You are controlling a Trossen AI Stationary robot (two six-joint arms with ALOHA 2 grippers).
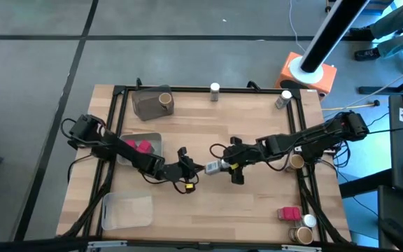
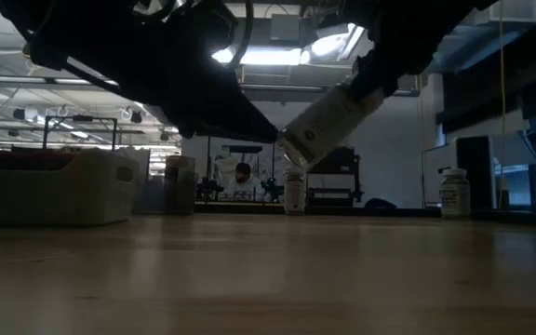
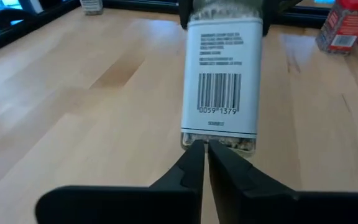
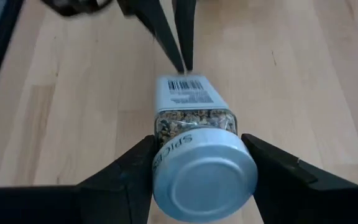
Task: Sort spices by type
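A clear square jar (image 4: 191, 102) with a white cap, white label and speckled contents hangs tilted above the table's middle. My right gripper is shut on it around the cap end. At the jar's other end, my left gripper is shut with its tips together and nothing between them. In the left wrist view those tips overlap the jar's bottom edge; whether they touch it I cannot tell. On the left stand a dark bin (image 1: 143, 115) holding a brown-capped jar, a grey bin (image 1: 157, 137) with red-capped jars (image 1: 144, 147), and an empty clear bin (image 1: 128, 210).
White-capped jars (image 1: 215, 87) stand along the back. At the right edge are a brown-capped jar (image 1: 297, 162) and, nearer the front, a red jar (image 1: 290, 213) beside white-capped (image 1: 308, 220) and brown-capped ones (image 1: 301, 236). The front middle is bare.
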